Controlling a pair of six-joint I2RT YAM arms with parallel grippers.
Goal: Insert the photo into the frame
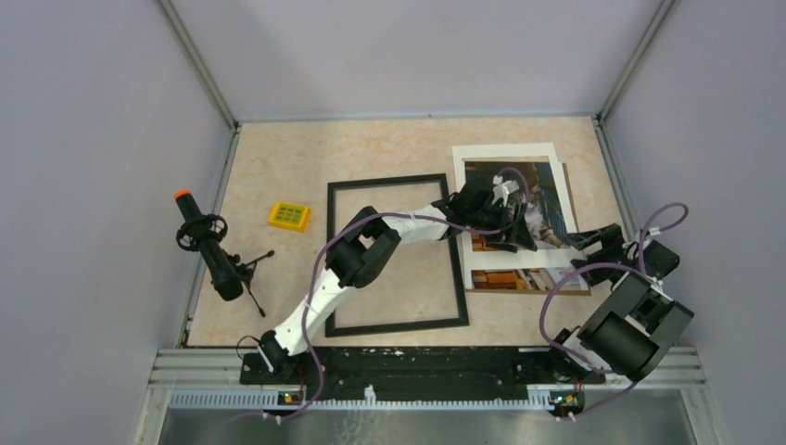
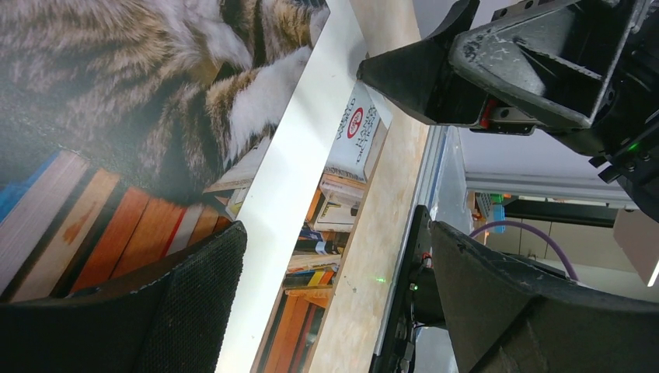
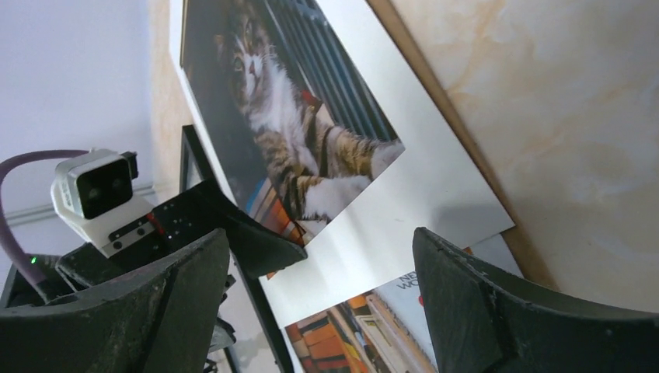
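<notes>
A cat photo (image 1: 505, 176) lies flat on the table's right side. Over it is a white mat (image 1: 482, 262), its window showing the cat; a strip of bookshelf picture (image 1: 510, 279) shows beyond the mat's near edge. The black frame (image 1: 399, 326) lies flat to the left, empty. Above the photo and mat hangs my left gripper (image 1: 526, 232), open, nothing between its fingers. My right gripper (image 1: 572, 252) stands open by the mat's right near corner, also empty; between its fingers the wrist view shows the mat's white border.
Brown board (image 1: 569, 176) edges show under the photo's right side. A yellow object (image 1: 289, 216) sits left of the frame, and a black stand (image 1: 211, 243) with an orange tip is at far left. Bare table (image 1: 371, 144) shows behind the frame.
</notes>
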